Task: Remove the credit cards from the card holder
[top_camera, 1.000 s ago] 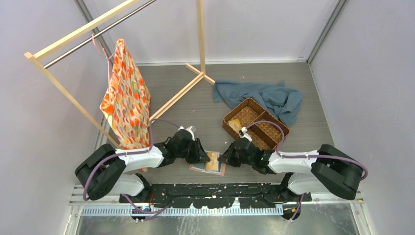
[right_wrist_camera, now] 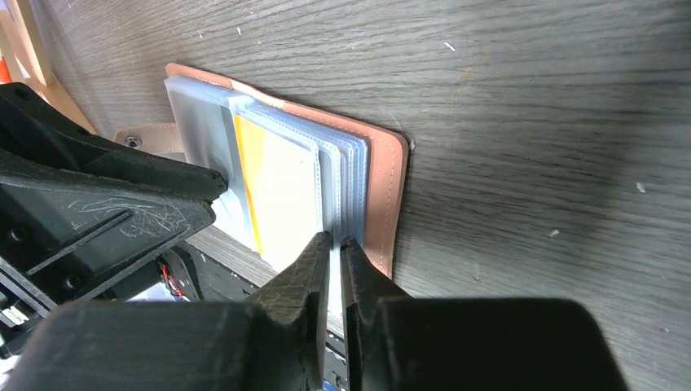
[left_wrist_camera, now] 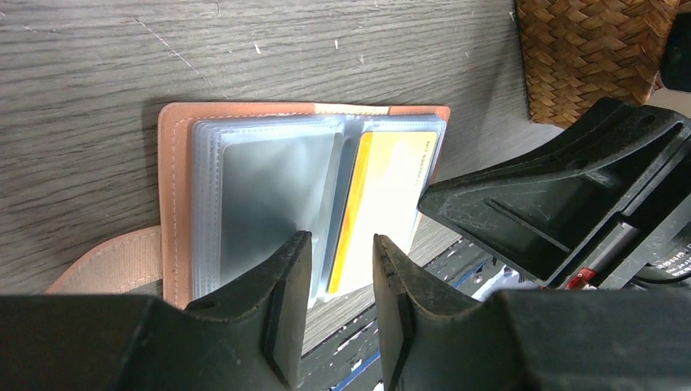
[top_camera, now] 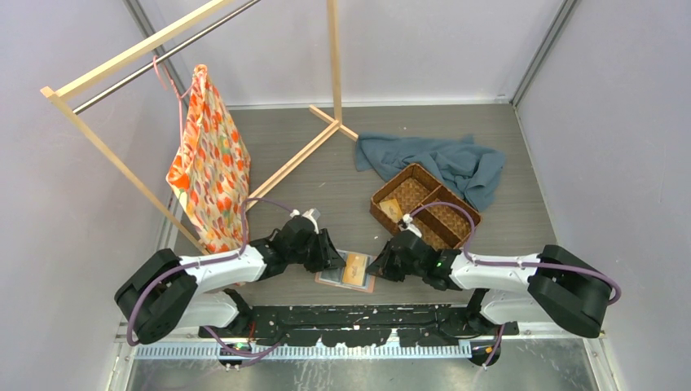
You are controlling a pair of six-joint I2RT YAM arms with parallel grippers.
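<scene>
The card holder (top_camera: pixel 324 277) lies open on the table, tan-edged with clear plastic sleeves (left_wrist_camera: pixel 269 195), a yellow-and-white card (left_wrist_camera: pixel 383 195) in one of them. My left gripper hangs over the holder, part open, nothing visible between its fingertips. My right gripper is at the sleeve edge beside the card, fingertips close together; whether a sleeve or card edge is between them I cannot tell.
A woven divided basket (top_camera: pixel 432 191) holding a yellowish item is behind the right arm, with a blue cloth (top_camera: pixel 464 163) behind it. A wooden rack (top_camera: pixel 293 163) with a patterned bag (top_camera: pixel 208 163) stands on the left.
Over the last second both arms have shifted slightly, the left one leftward and the right one rightward at their elbows. The holder stays in place.
</scene>
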